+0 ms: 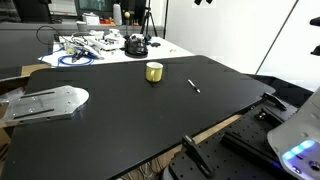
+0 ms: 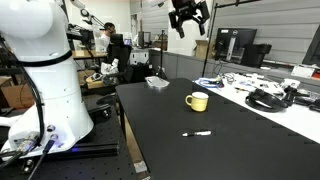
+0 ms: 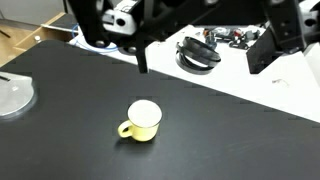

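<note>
A yellow mug (image 1: 154, 72) with a pale inside stands upright on the black table (image 1: 110, 118). Its handle points left in the wrist view, where the mug (image 3: 142, 121) sits below and left of the middle. A thin marker (image 2: 196, 133) with a light end lies on the table, nearer the front than the mug. My gripper (image 2: 190, 29) hangs high above the table, well clear of both. Its two dark fingers are wide apart in the wrist view, with nothing held in the open gripper. Only its tips show at the top of exterior view 1.
A silver plate (image 1: 48, 104) lies at the table's left side. Cables and tools (image 1: 98, 44) crowd a white surface behind. The silver plate lies at the far edge in exterior view 2. Much of the black tabletop is bare.
</note>
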